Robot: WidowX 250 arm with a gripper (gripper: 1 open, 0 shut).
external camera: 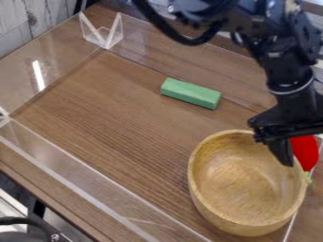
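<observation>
My black gripper (285,138) hangs at the right, just over the back right rim of a large tan bowl (233,189), open. A red object (303,151) lies at the right behind the bowl's rim and the gripper, partly hidden. The bowl's visible inside is empty.
A green block (191,92) lies on the wooden table (94,123) behind the bowl. A clear wire-like or plastic item (101,28) stands at the far upper left. The left and middle of the table are clear.
</observation>
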